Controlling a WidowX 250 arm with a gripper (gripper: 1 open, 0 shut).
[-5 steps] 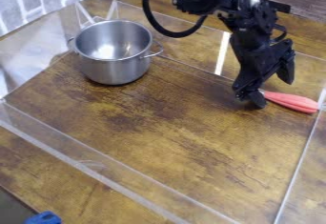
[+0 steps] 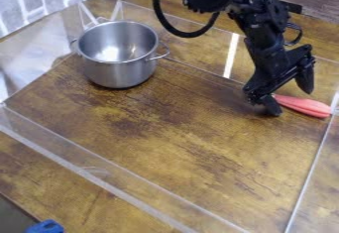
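My black gripper [image 2: 276, 86] is low over the right side of the wooden table, its dark fingers open. Right at it lies a red-pink elongated object [image 2: 304, 106], its far left end partly hidden by the gripper; whether the fingers touch it I cannot tell. A steel pot [image 2: 119, 54] with two handles stands at the upper left.
Clear plastic edging runs along the table's left and right. A white strip [image 2: 233, 54] lies behind the gripper. A blue object [image 2: 46, 227] is at the bottom left corner. The middle and front of the table are clear.
My gripper and arm have shifted very slightly; the red-pink object and the pot look unmoved.
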